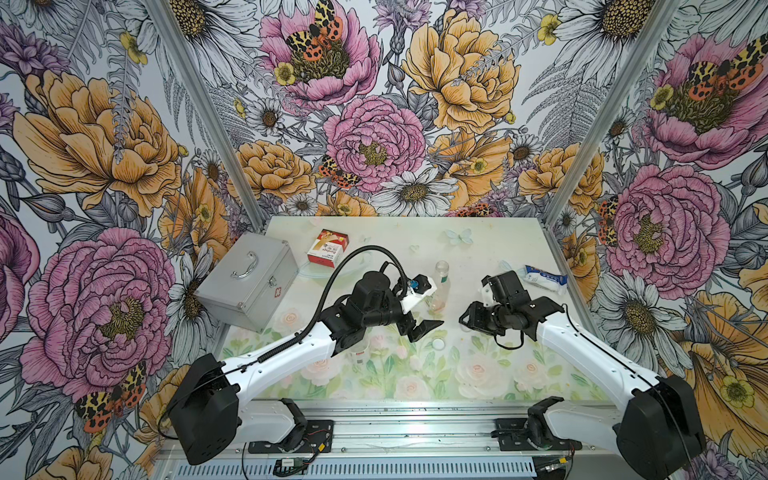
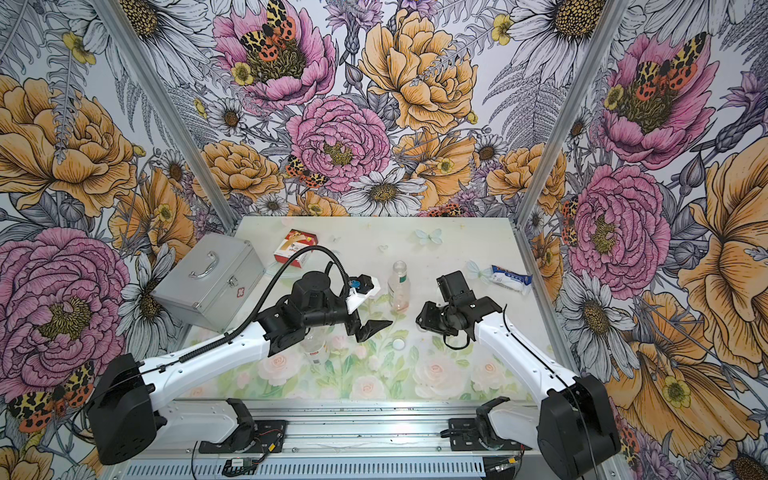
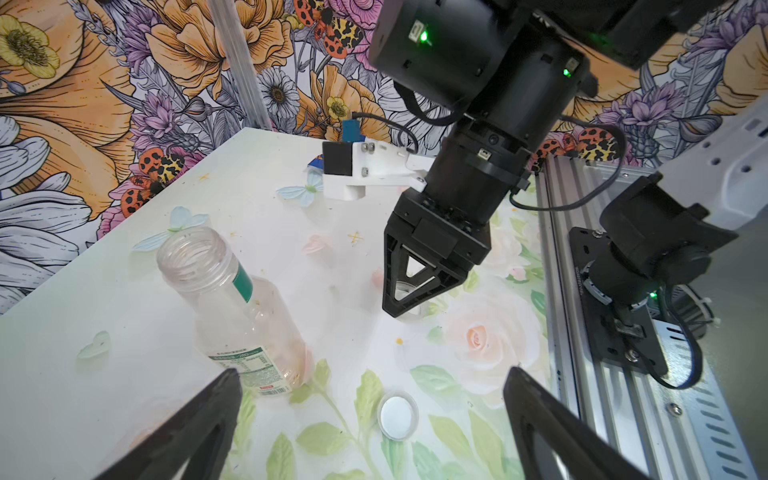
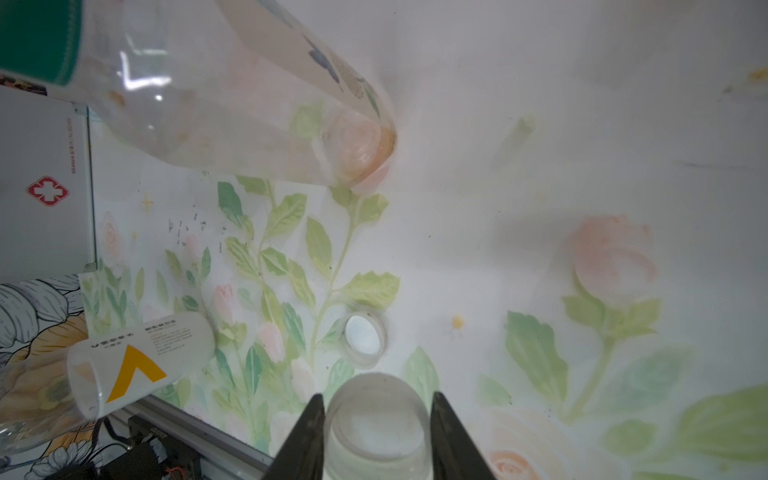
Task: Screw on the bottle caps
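Observation:
An open-topped clear bottle stands upright mid-table. My left gripper is open in front of it, slightly left. My right gripper is shut on a round white cap, held just right of the bottle. A second cap lies flat on the table between the grippers. Another bottle with a white and yellow label shows in the right wrist view, near the front left, largely hidden behind my left arm in the top views.
A metal case fills the left side, with a red box behind. A blue-white packet lies at the right. The back middle of the table is clear.

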